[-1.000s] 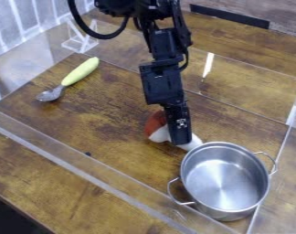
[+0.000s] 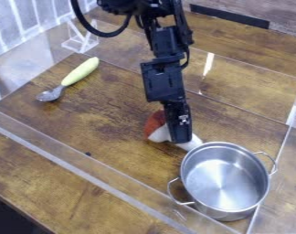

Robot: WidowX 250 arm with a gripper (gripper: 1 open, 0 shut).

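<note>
My black gripper (image 2: 177, 126) hangs from the top of the view and reaches down onto a white cloth (image 2: 185, 141) with a dark red patch, or an object of that colour, at its left end. The fingertips are low over the cloth and partly blend into it, so I cannot see clearly whether anything is between them. A large steel pot (image 2: 224, 180) with two loop handles stands just to the lower right of the cloth.
A metal spoon with a pale yellow-green handle lies at the left of the wooden board. Clear walls edge the work area. The board's middle left is free.
</note>
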